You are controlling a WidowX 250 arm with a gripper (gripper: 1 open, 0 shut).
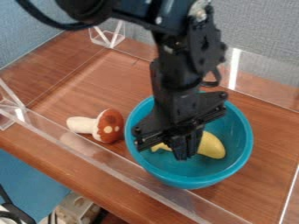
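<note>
A teal bowl (pixel 198 178) sits on the wooden table, holding a yellow banana (pixel 212 147). My black gripper (pixel 184 146) reaches down into the bowl over the banana, covering much of it. The fingers look close together; whether anything is between them is hidden. A toy mushroom (pixel 107 125) with a red-brown cap and pale stem lies left of the bowl.
A clear plastic rail (pixel 70 136) runs along the near edge of the table (pixel 70 83), with more clear brackets at the left and back. Bare wood lies at the back left and to the right of the bowl.
</note>
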